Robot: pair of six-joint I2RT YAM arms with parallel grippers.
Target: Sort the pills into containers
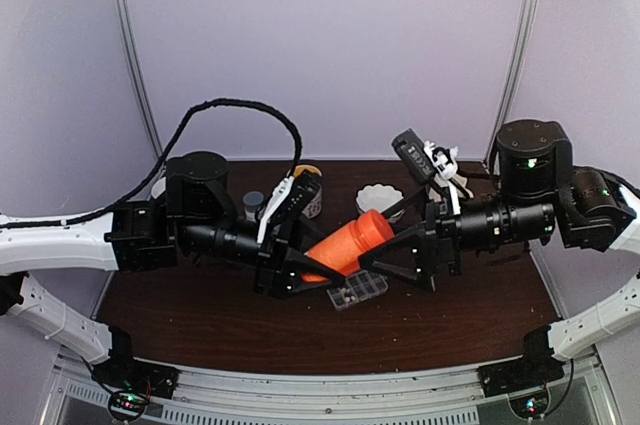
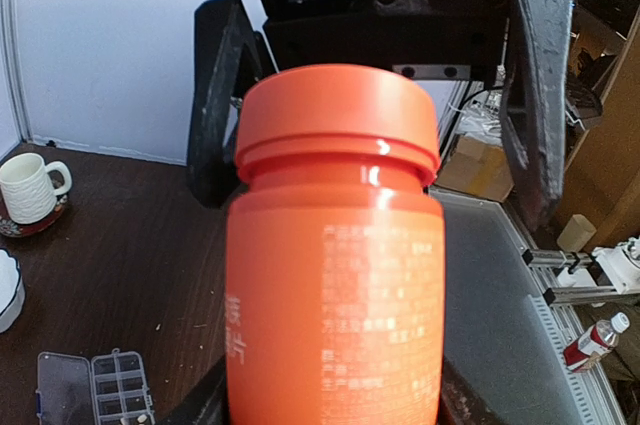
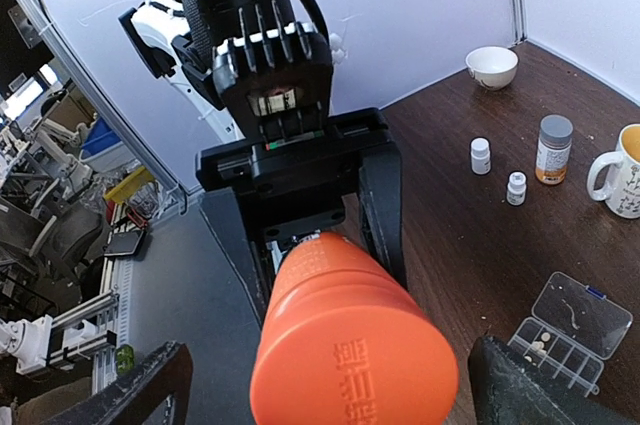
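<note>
An orange bottle (image 1: 350,245) is held tilted above the table, its capped end up to the right. My left gripper (image 1: 325,263) is shut on its lower body. The cap is on the bottle; raised lettering marks its top in the right wrist view. My right gripper (image 1: 385,243) stands open around the cap end, its fingers (image 3: 505,385) apart on either side and clear of the cap. Below lies the clear pill box (image 3: 565,350), its lid folded open, with a few pale pills in one part of it.
Two small white bottles (image 3: 481,156), a grey-capped bottle (image 3: 554,149), a mug (image 3: 622,173) and a white bowl (image 3: 492,67) stand on the table. Another white bowl (image 1: 379,198) sits behind the grippers. The front of the table (image 1: 300,340) is clear.
</note>
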